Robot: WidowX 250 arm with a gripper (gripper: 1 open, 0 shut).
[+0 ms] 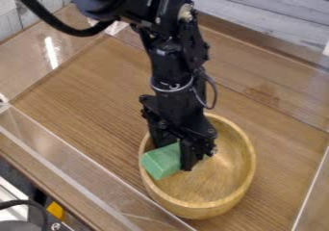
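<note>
A black robot arm reaches down from the top, its gripper (pixel 178 148) low inside a round tan wooden bowl (pixel 225 187). A green block (pixel 162 162) is at the left side of the bowl, between or just under the fingers. The gripper appears shut on it, though the fingertips are partly hidden.
The bowl stands on a wooden table (pixel 77 95) with free room to the left and right. A clear strip runs along the front left edge, with cables and a small yellow piece beyond it. A whitish wall is at the back.
</note>
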